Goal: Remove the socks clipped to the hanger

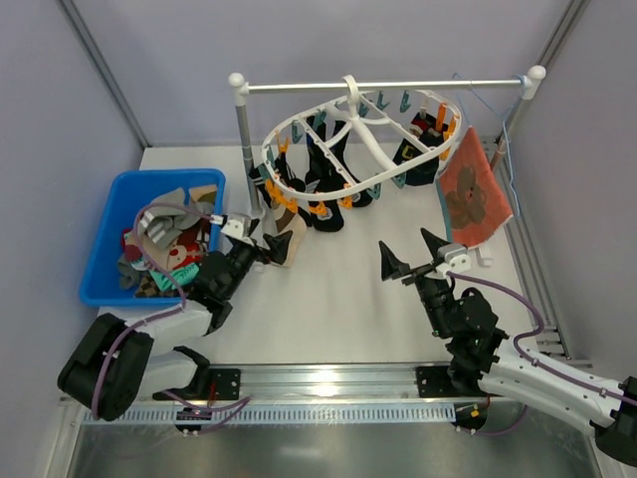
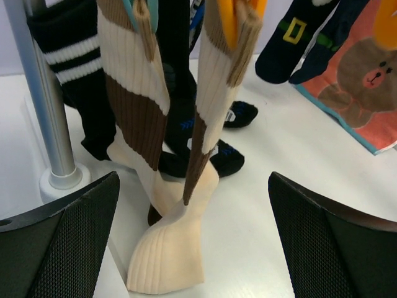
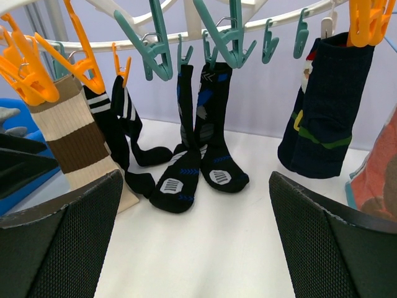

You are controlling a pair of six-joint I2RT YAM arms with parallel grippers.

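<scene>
Brown-and-cream striped socks [image 2: 135,102] hang from clips at the front left of the round white hanger [image 1: 288,197]. My left gripper [image 1: 271,248] stands open just before them, its fingers apart in the left wrist view with the socks beyond. Black socks [image 3: 214,124] dangle behind, their toes near the table. A dark pair with a green band and yellow buckle [image 3: 329,102] is clipped at the hanger's right. Over the table's right half, my right gripper [image 1: 402,260] is open and empty, away from every sock.
Left of the hanger, a blue bin [image 1: 121,187] holds several socks. The rack's post [image 1: 246,149] rises between bin and hanger. An orange cloth with a bear [image 1: 473,197] hangs at the right. The table's front middle is clear.
</scene>
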